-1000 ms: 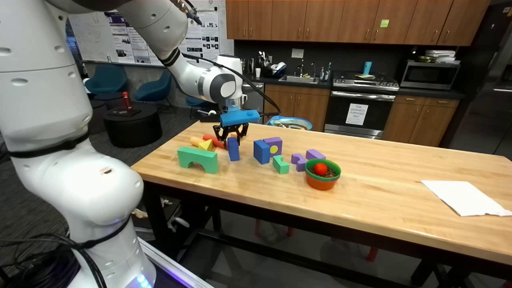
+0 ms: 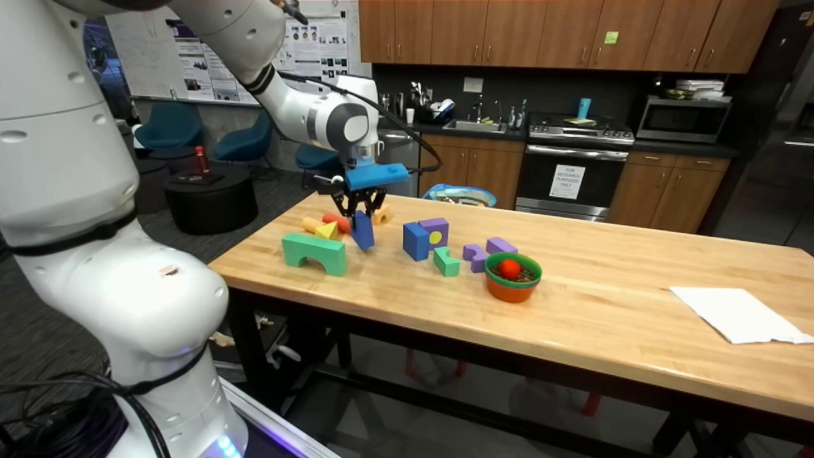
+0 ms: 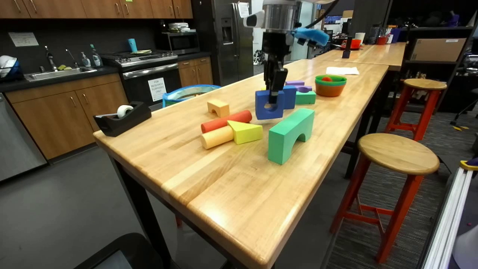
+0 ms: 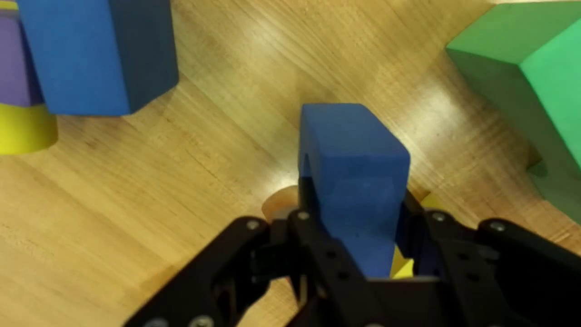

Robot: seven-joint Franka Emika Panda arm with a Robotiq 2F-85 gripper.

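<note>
A blue block with a round hole (image 3: 261, 111) is held upright between the black fingers of my gripper (image 2: 362, 207). In the wrist view the same block (image 4: 362, 163) fills the gap, with a finger pressed to each side. It looks slightly raised and tilted in exterior view 1, though its exact clearance from the table is hard to tell. The green arch block (image 2: 315, 253) stands in front and to the left of it. Another blue block (image 2: 416, 241) stands to its right, against a purple block with a yellow cylinder in it (image 2: 435, 230).
Beside the gripper lie a red cylinder (image 3: 227, 121), a tan cylinder (image 3: 217, 137), a yellow triangle (image 3: 245, 132) and a small tan arch (image 3: 218, 107). Small green and purple blocks sit near stacked bowls (image 2: 513, 289). The table's right part is clear around a white paper (image 2: 736, 313).
My gripper has shifted a little left and up with the blue block, which now leans in exterior view 1. The other blocks have stayed in place.
</note>
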